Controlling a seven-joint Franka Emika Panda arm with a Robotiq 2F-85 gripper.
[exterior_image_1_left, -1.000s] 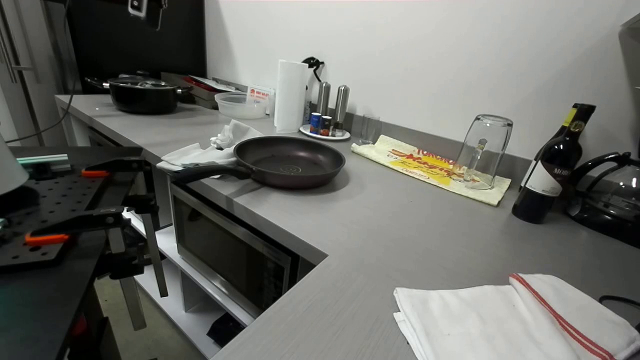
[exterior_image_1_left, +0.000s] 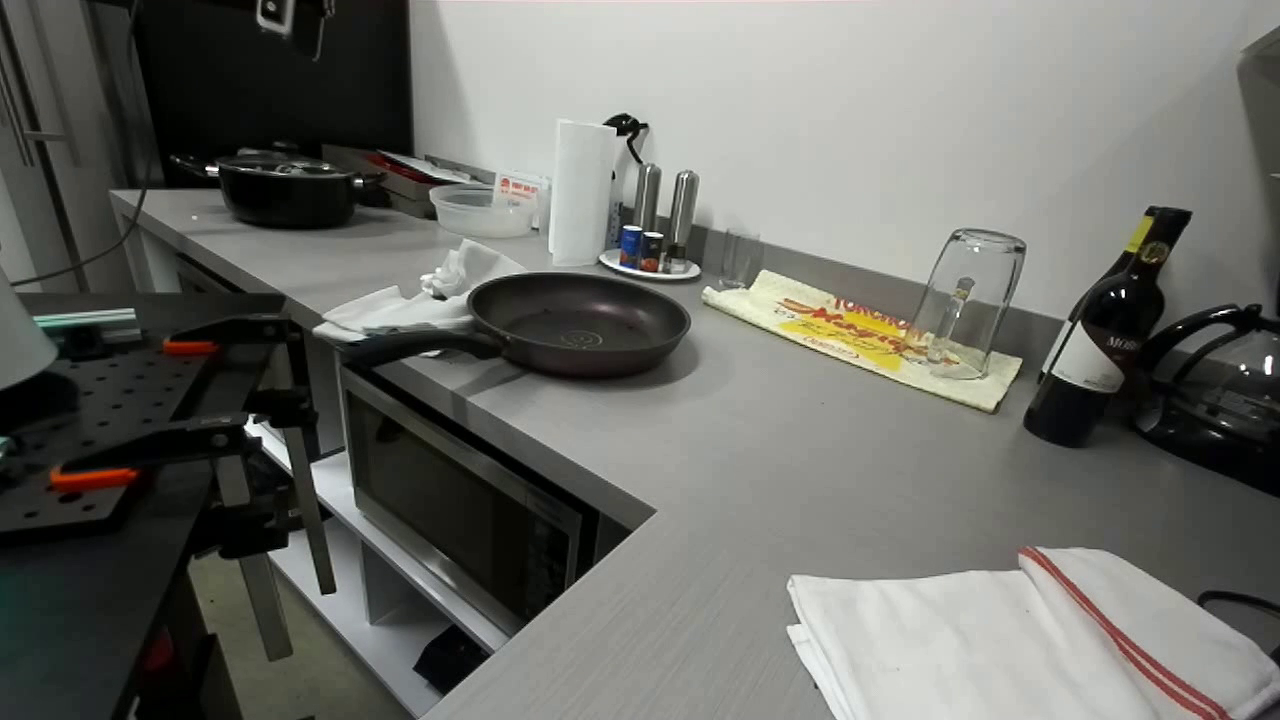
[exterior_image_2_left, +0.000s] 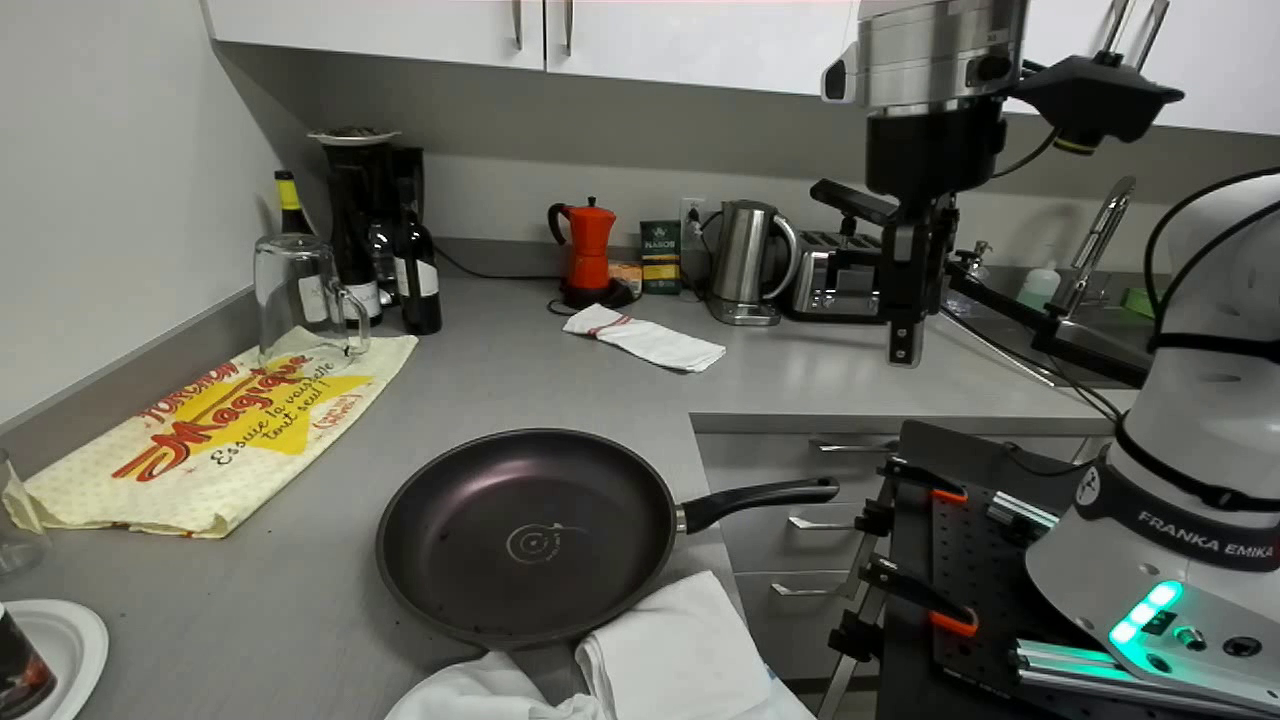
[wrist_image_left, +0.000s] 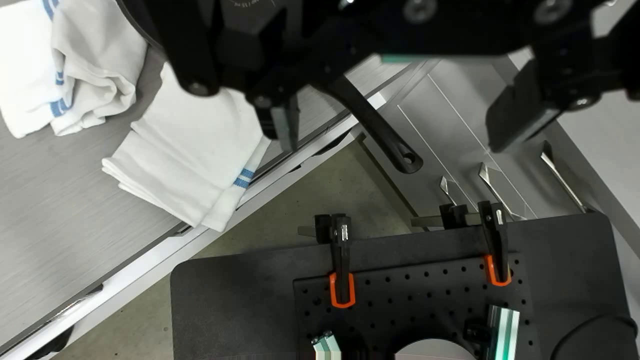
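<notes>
My gripper is open over the counter's front edge, its two fingers wide apart with nothing held between them. In the wrist view the black handle of the frying pan (wrist_image_left: 375, 123) lies below, in the gap between the fingers but lower down. The dark frying pan (exterior_image_2_left: 528, 540) rests flat on the grey counter, its handle jutting past the edge. Exterior view 2 shows the gripper (exterior_image_2_left: 906, 342) high above and beyond the handle, apart from it. White cloths (exterior_image_2_left: 672, 654) lie beside the pan; one is folded with blue stripes (wrist_image_left: 198, 150).
A yellow towel (exterior_image_1_left: 858, 336) bears an upside-down glass mug (exterior_image_1_left: 972, 300). Wine bottles (exterior_image_1_left: 1104, 330) and a coffee pot (exterior_image_1_left: 1212, 390) stand farther along. A red-striped white towel (exterior_image_1_left: 996, 636) lies near the counter's corner. Clear counter surface stretches between pan and corner. Clamps (wrist_image_left: 342, 264) grip the edge of the robot's table.
</notes>
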